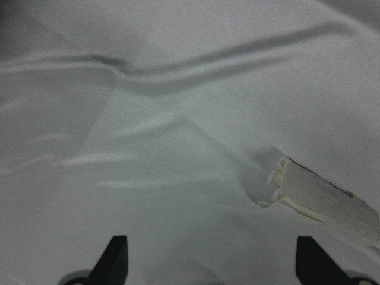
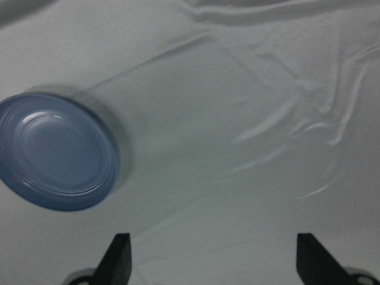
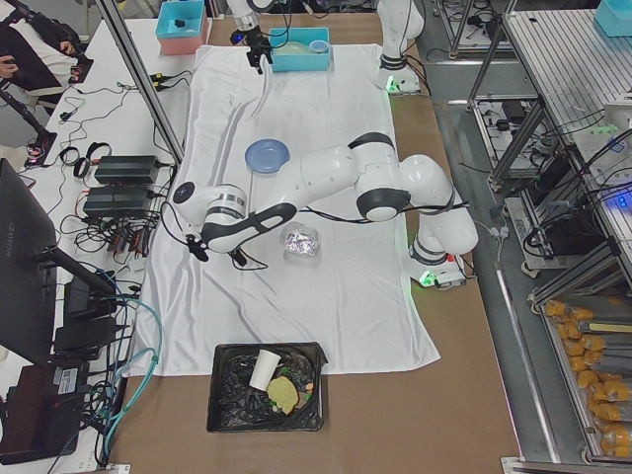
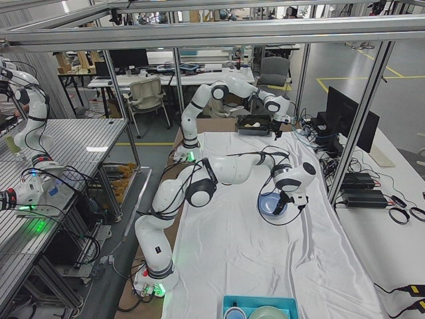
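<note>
My left gripper point(image 3: 218, 252) hangs above the white cloth point(image 3: 286, 326) at the left middle of the camera left view. In the left wrist view its fingers stand wide apart, and a pale, torn paper roll point(image 1: 323, 202) lies right of centre. My right gripper point(image 3: 255, 51), at the top of the camera left view, is open over the cloth; the right wrist view shows a blue plate point(image 2: 52, 151) to its left. A clear container with shiny contents point(image 3: 300, 242) lies beside my left arm.
A black lined tray point(image 3: 227, 395) holding a white cup and food-like items stands at the near end. A teal bin point(image 3: 300, 62) with dishes stands at the far end. A monitor point(image 3: 25, 267) and cables crowd the left side. Much of the cloth is bare.
</note>
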